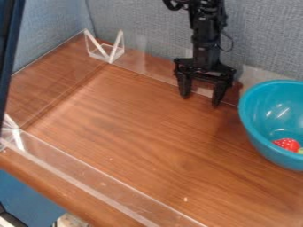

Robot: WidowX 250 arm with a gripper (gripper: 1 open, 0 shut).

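Note:
My gripper [201, 89] hangs at the back centre of the wooden tabletop, in front of the grey padded wall, with its two black fingers spread apart and nothing visible between them. To its right, at the edge of the view, a turquoise bowl [270, 109] holds a red strawberry-like item [285, 144] and something pale green, partly cut off.
The middle and left of the tabletop [130, 151] are bare. A clear low barrier runs along its edges, with white triangular brackets [104, 49] at the back left corner. Something long and dark cuts into view at the far left.

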